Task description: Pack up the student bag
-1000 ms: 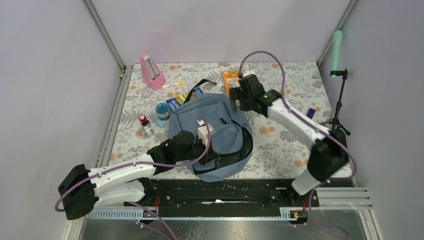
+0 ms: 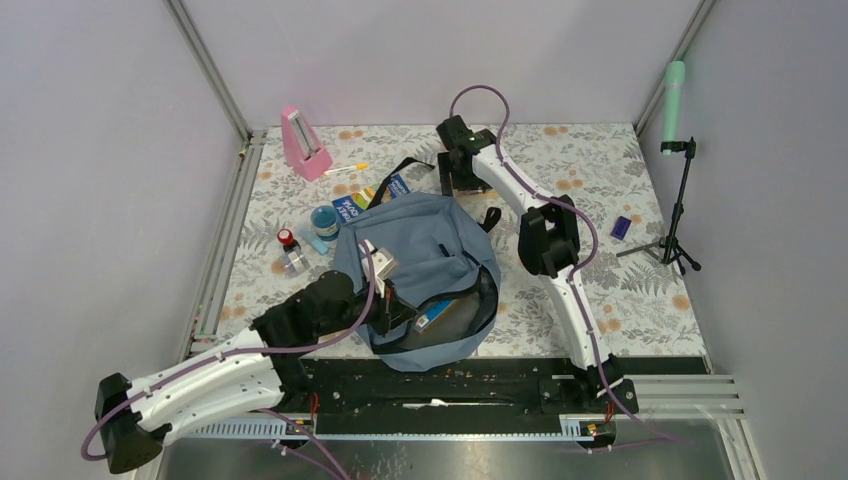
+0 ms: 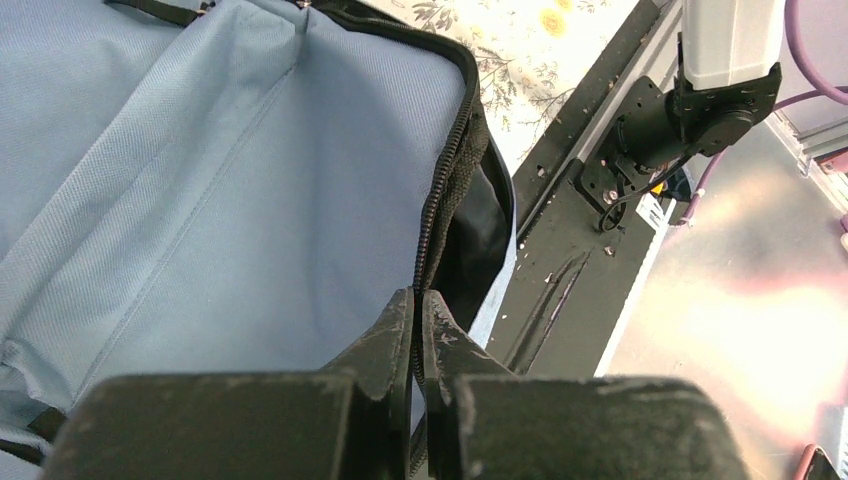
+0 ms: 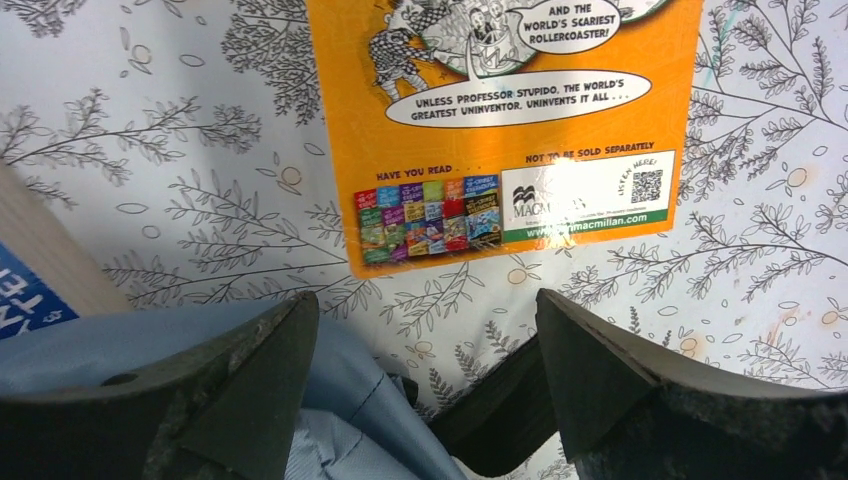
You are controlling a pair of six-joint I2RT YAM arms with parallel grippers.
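The blue-grey student bag (image 2: 410,235) lies in the middle of the table, its front pocket open. My left gripper is shut on the zippered edge (image 3: 440,190) of that opening. Inside the opening a blue-and-white item (image 2: 432,316) partly shows. An orange book (image 4: 510,130) with printed speech bubbles lies flat on the tabletop behind the bag. Over the near side of this book hangs my right gripper, its fingers apart and nothing between them; from above, the arm mostly covers the book.
Left of the bag are a blue-and-yellow book (image 2: 352,206), a blue-lidded jar (image 2: 325,222), a red-capped bottle (image 2: 292,255) and a pink metronome-like object (image 2: 305,145). At right sit a small purple box (image 2: 621,228) and a tripod (image 2: 678,220). The table's right half is mostly clear.
My right gripper has moved left and back, over the orange book. The left gripper has drawn left and slightly toward the front with the pocket's edge, and the opening gapes wider.
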